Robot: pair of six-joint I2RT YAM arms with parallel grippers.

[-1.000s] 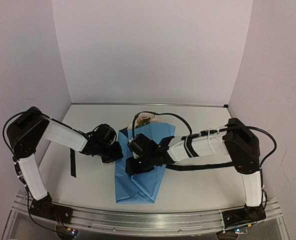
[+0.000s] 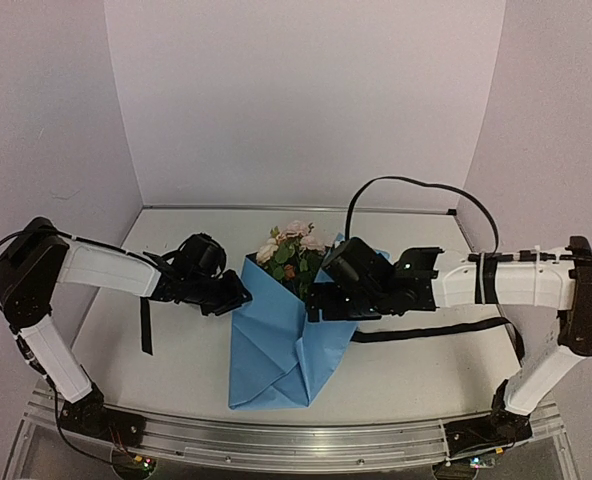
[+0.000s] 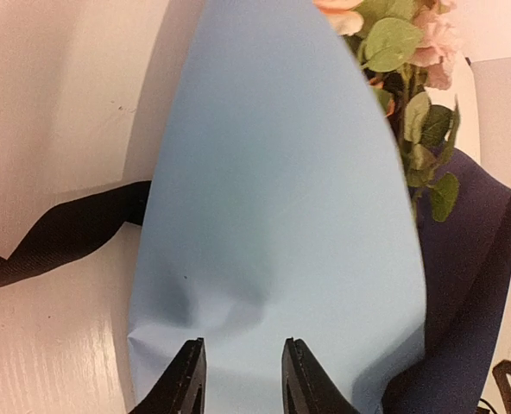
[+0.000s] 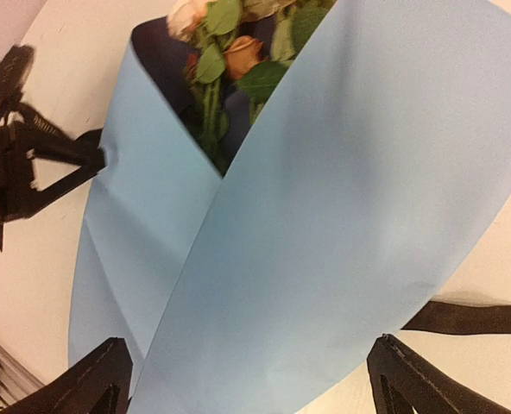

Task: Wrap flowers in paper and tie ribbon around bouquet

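Observation:
The fake flowers, pink and cream with green leaves, lie in a folded blue wrap in the middle of the table. A dark inner sheet shows beside the stems. At the wrap's left edge is my left gripper; its fingers are apart, with only blue wrap in view past them. Over the right flap is my right gripper, its fingers wide apart and nothing gripped between them. A black ribbon emerges from under the wrap's right side; another length shows at its left.
A ribbon end lies on the table left of the wrap. Both grippers are at the bouquet, one on each side. Bare table lies at the front right, and walls enclose the back and sides.
My right gripper has moved right, from the wrap's middle toward its right side. More of the flowers and the wrap's centre fold now show. The left arm has shifted only slightly.

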